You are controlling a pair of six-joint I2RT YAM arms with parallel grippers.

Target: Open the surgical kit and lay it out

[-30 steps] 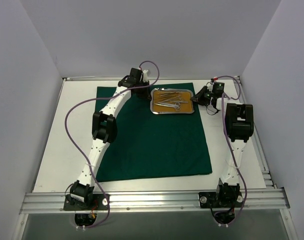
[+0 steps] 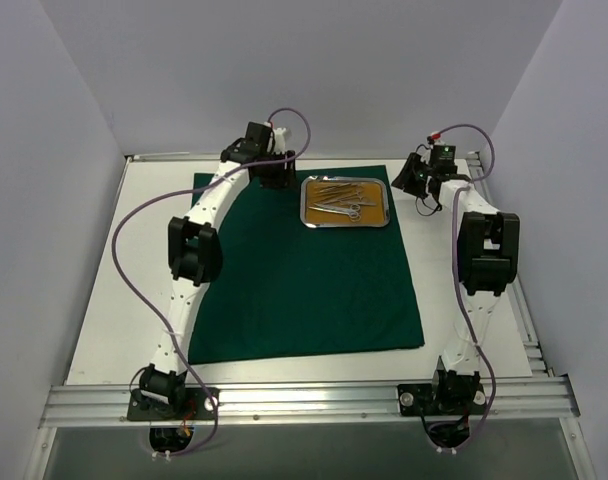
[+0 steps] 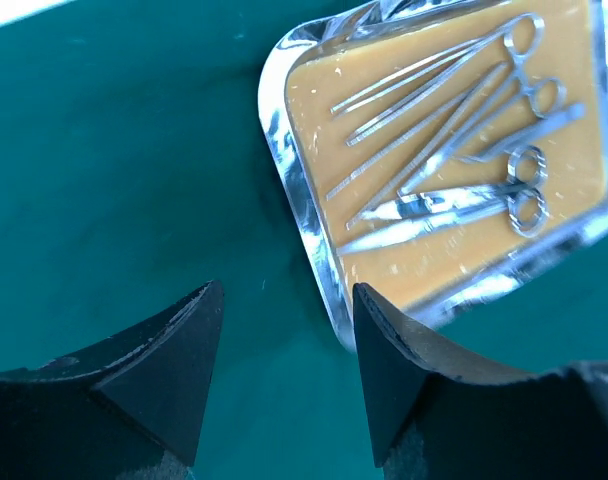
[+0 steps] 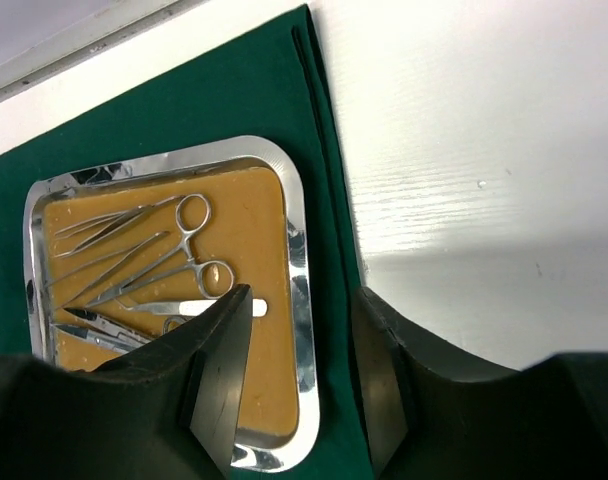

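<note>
A metal tray (image 2: 344,222) with an orange bed of scissors, forceps and other steel instruments (image 3: 439,200) lies on the dark green cloth (image 2: 304,290), at its back right. My left gripper (image 2: 279,175) is open above the cloth just left of the tray, its fingers apart with nothing between them in the left wrist view. My right gripper (image 2: 414,180) is open over the white table right of the tray, near the cloth's folded edge seen in the right wrist view.
The cloth covers most of the middle of the white table (image 2: 134,280). Bare table runs along both sides, and a metal rail (image 2: 304,395) borders the front. Walls stand at the back and sides.
Both grippers have moved away from the tray's sides, the left one leftward and up, the right one rightward and up. The tray lies where it was.
</note>
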